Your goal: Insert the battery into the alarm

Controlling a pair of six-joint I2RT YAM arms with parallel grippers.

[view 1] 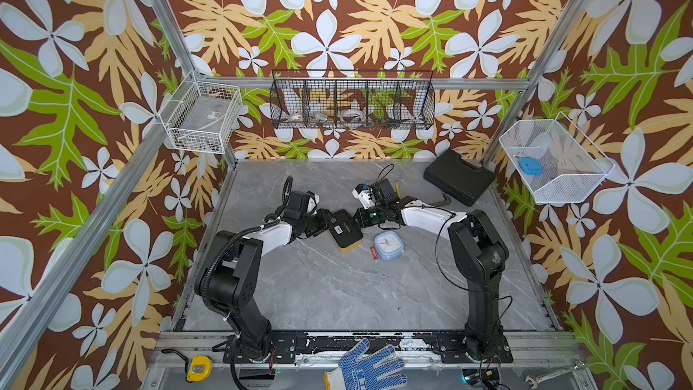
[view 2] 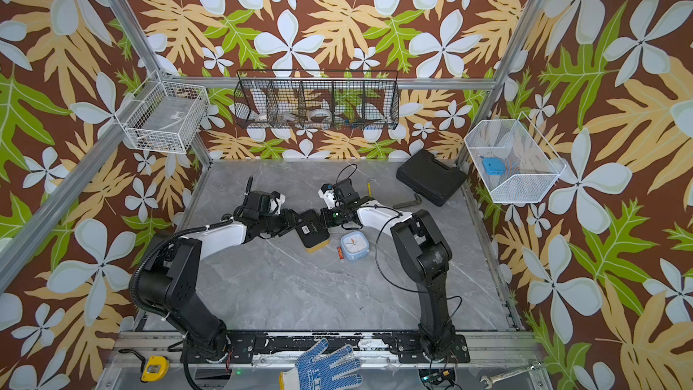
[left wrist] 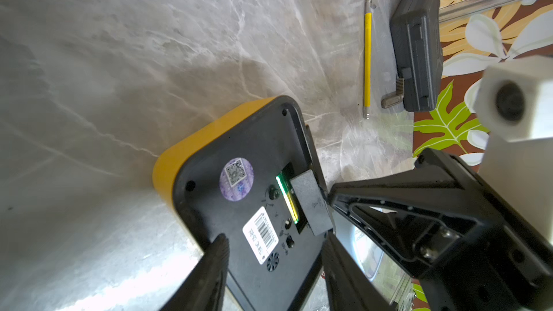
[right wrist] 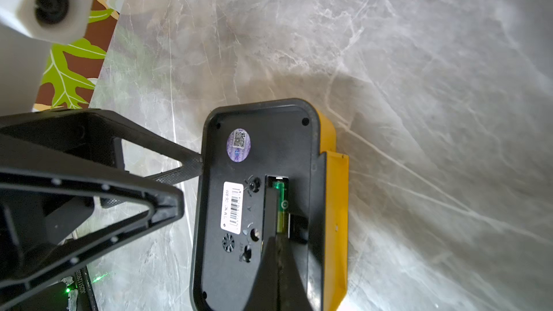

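The yellow-and-black alarm (view 1: 345,228) lies back-up between my grippers. A green battery (right wrist: 280,210) shows in its slot in both wrist views. My left gripper stands open over the alarm's lower part, nothing held, its fingers either side of the barcode end. My right gripper is shut at the slot, its tips over or against the battery's lower end; nothing shows held between them. In the left wrist view the alarm's loose grey battery cover lies over part of the slot, at my right gripper's tip.
A light-blue clock (view 1: 389,244) and a small red item (view 1: 374,252) lie to the front right. A black case (view 1: 459,177), a yellow rod (left wrist: 367,51) and a metal tool are at the back right. A yellow tape measure, a blue-and-white glove and a wrench lie along the front edge.
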